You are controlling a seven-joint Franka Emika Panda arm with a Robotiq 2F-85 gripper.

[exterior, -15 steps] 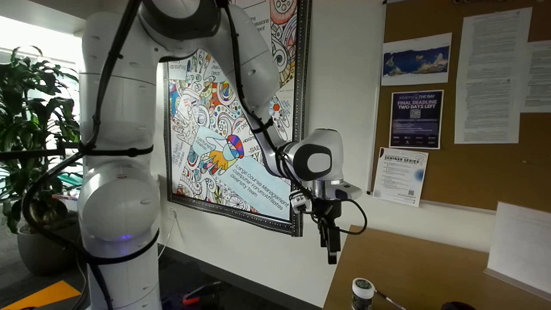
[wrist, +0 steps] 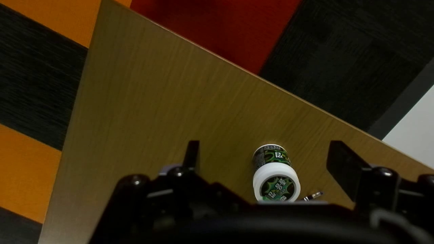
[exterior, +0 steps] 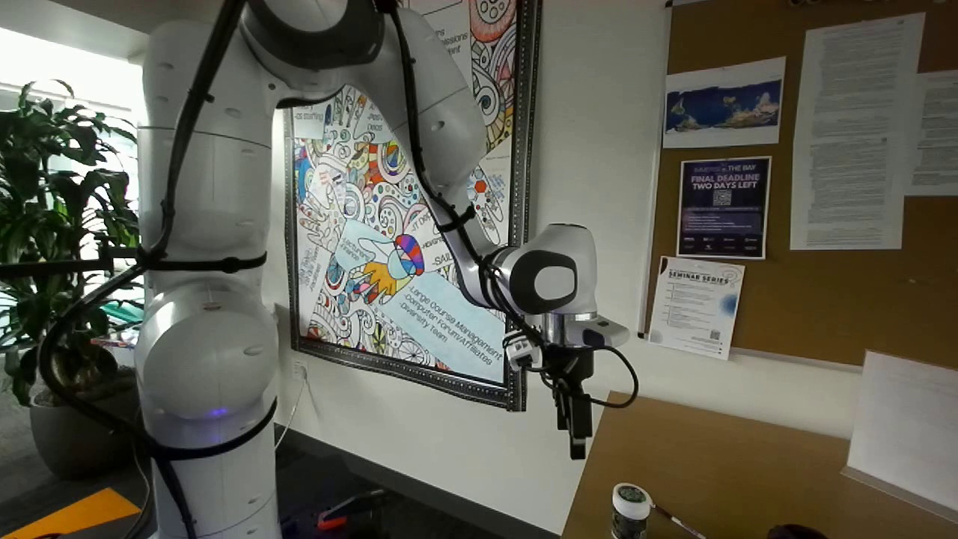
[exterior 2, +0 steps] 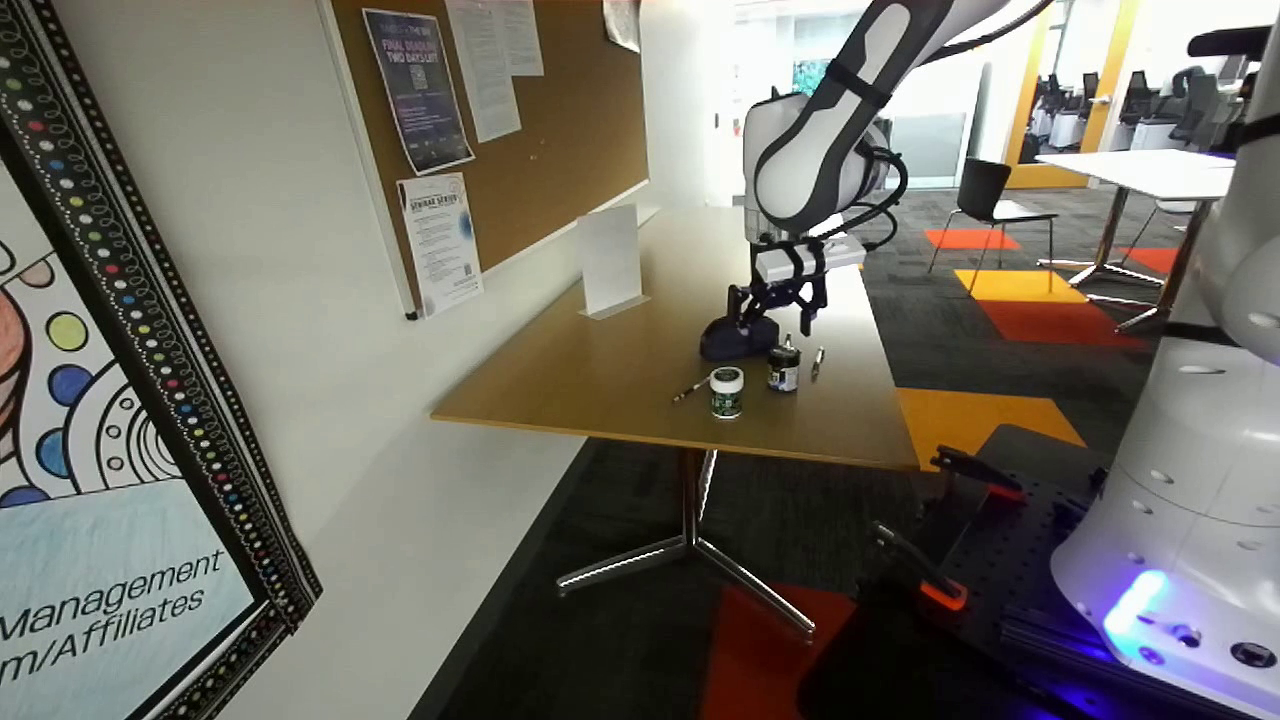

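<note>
My gripper is open above the table, its black fingers spread wide with nothing held between them. A white-lidded bottle (wrist: 276, 182) with a dark green label stands upright on the table, seen between and below the fingers in the wrist view. In exterior view 2 the same bottle (exterior 2: 727, 394) is near the table's front edge. Beside it stands a dark jar (exterior 2: 783, 368), and a dark blue object (exterior 2: 737, 340) lies behind them, partly behind the gripper. Two pens flank the containers, one pen (exterior 2: 692, 390) on the left and another pen (exterior 2: 818, 362) on the right.
The wooden table (exterior 2: 540, 384) has bare surface to the left of the containers. A white board (exterior 2: 612, 260) stands upright near the wall. A corkboard (exterior: 853, 296) hangs above the table. Clamps (exterior 2: 924, 562) stick out from the robot's base.
</note>
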